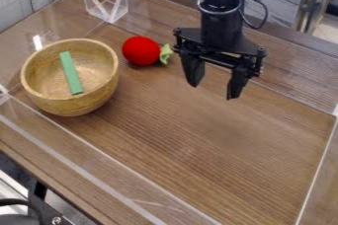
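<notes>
My black gripper [222, 67] hangs over the wooden table at the upper middle, its two fingers spread apart and pointing down, open with nothing visible between them. To its left lie a red round object [140, 49], like a tomato, and a small light green item [166, 53] beside it. At the left, a wooden bowl [93, 96] holds a green bar-shaped object [69, 73].
A clear plastic or wire holder [109, 4] stands at the back left. The front and right of the table [224, 160] are bare. A dark cable or part shows at the bottom left corner.
</notes>
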